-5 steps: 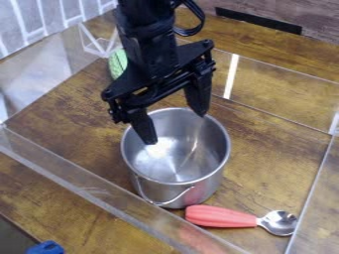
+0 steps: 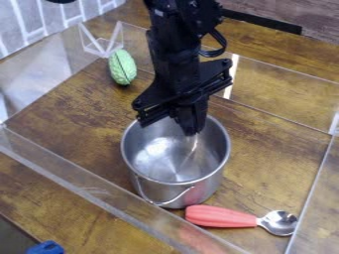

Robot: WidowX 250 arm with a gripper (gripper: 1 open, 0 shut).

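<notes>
My black gripper (image 2: 183, 109) is above the steel pot (image 2: 159, 174), angled down over the back part of its opening; it looks shut, and nothing shows between its fingers, though its tips are partly hard to make out. The pot stands upright on the wooden surface, with a thin handle on its front side. A spoon with a pink handle (image 2: 225, 215) and steel bowl lies at the front right of the pot.
A green oval object (image 2: 122, 66) sits at back left. Clear plastic walls (image 2: 54, 174) border the wooden area (image 2: 279, 139). A blue object (image 2: 44, 248) lies at bottom left. Wood is bare right of the pot.
My gripper has turned and narrowed, its fingers drawing together over the pot's back half. More of the green object now shows. Pot and spoon are unmoved.
</notes>
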